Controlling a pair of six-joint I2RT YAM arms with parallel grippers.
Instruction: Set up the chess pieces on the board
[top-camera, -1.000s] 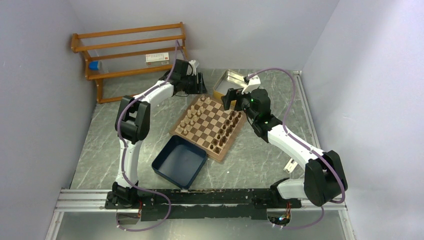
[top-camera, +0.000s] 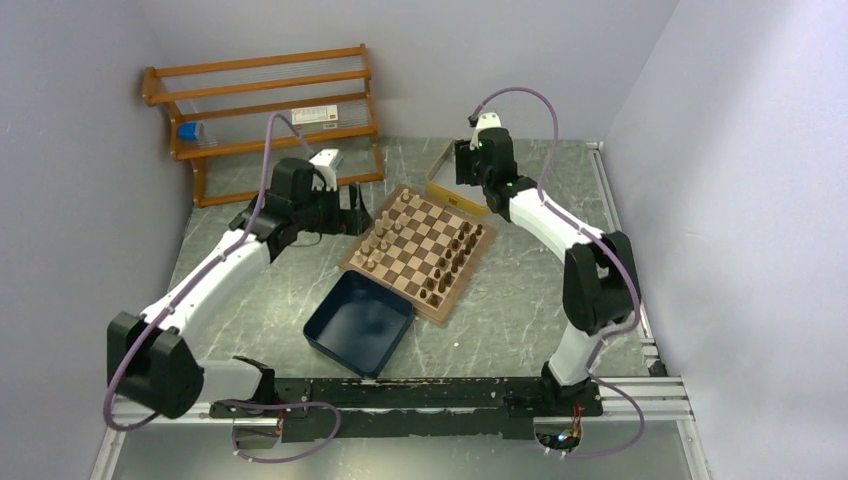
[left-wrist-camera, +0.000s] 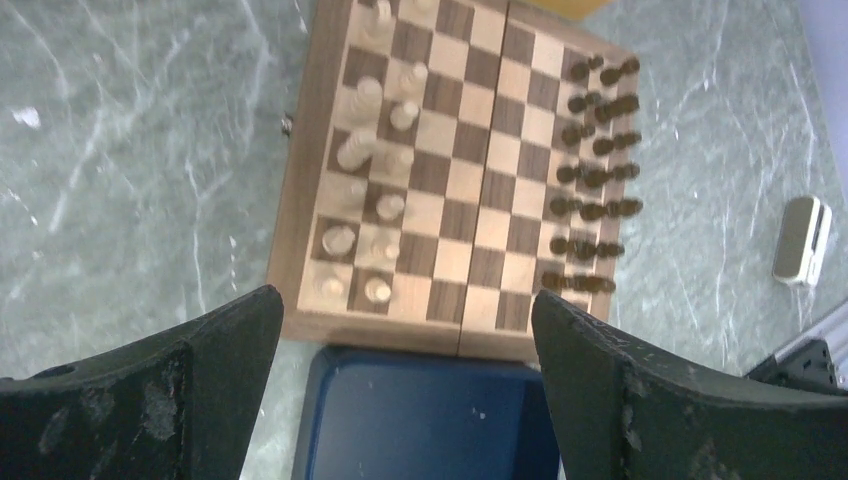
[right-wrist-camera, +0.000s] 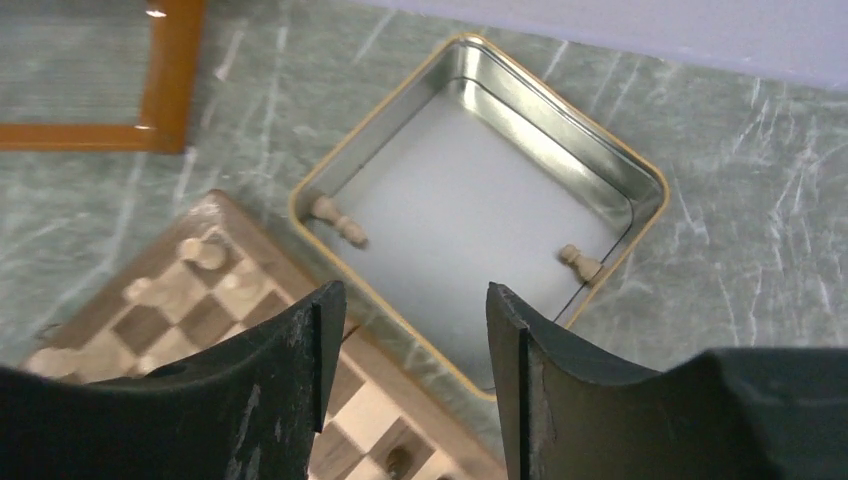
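The chessboard (top-camera: 415, 252) lies at an angle mid-table. Dark pieces (left-wrist-camera: 595, 180) stand in two rows along its right side, and light pieces (left-wrist-camera: 365, 200) stand along its left side. In the yellow-sided box (right-wrist-camera: 480, 62) lie two light pieces: a longer one (right-wrist-camera: 340, 221) near the left wall and a small one (right-wrist-camera: 580, 262) near the right corner. My right gripper hangs over the box, its fingers part open, nothing between them. Left of the board my left gripper (top-camera: 360, 205) is wide open and empty; its fingers (left-wrist-camera: 190, 385) frame the lower edge of its wrist view.
An empty dark blue tray (top-camera: 358, 322) sits in front of the board. A wooden rack (top-camera: 265, 148) stands at the back left, holding a white box (top-camera: 315, 114) and a blue item (top-camera: 189, 131). Bare table shows right of the board.
My left gripper has pulled back from the board's far corner, moving left and nearer, and has opened. My right gripper has moved away over the box, its fingers narrowing.
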